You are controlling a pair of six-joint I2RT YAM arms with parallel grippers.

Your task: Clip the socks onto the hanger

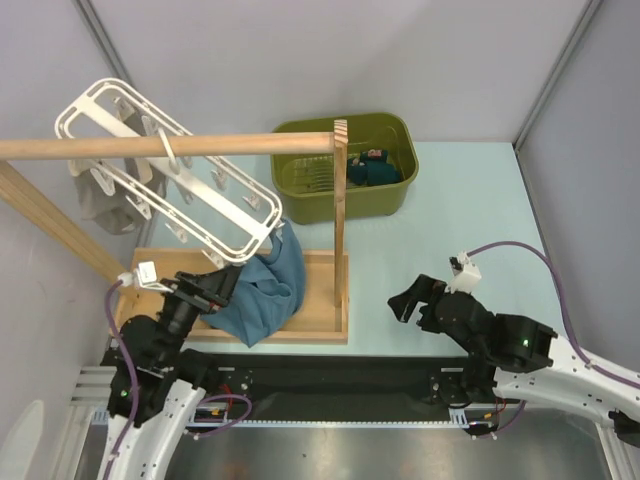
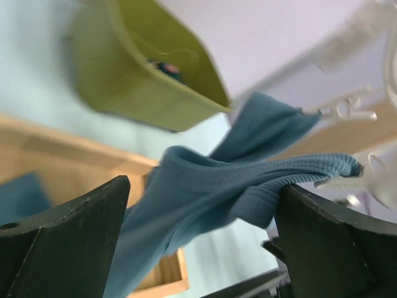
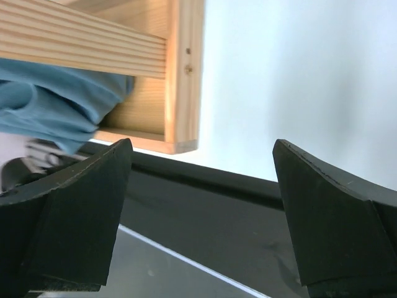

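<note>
A white hanger with several clips hangs tilted from the wooden rod. Beneath its lower right end hangs a blue garment, its lower part spread over the wooden base. In the left wrist view, one upper corner of this blue garment meets a clip; its ribbed edge ends near another, and whether that one grips cannot be told. My left gripper is open, with the fabric passing between its parted fingers. Grey socks hang at the hanger's left side. Away to the right, my right gripper stands open and empty.
A green bin at the back holds dark teal cloth. The rack's wooden upright stands between the hanger and the right arm. Bare table lies to the right of it.
</note>
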